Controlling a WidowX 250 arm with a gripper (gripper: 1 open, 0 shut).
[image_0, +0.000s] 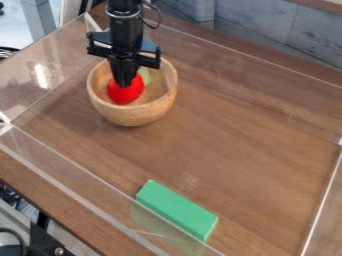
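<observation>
My gripper (124, 78) reaches down into a wooden bowl (156, 108) at the upper left of the table, its fingertips just over or at a red round object (126, 93). The fingers look close together; whether they touch the red object I cannot tell. A light green piece (148, 78) lies behind, partly hidden by the gripper.
A green block (177, 210) lies at the lower front of the wooden table (241, 140). Clear panels run along the table's edges. The middle and right of the table are bare.
</observation>
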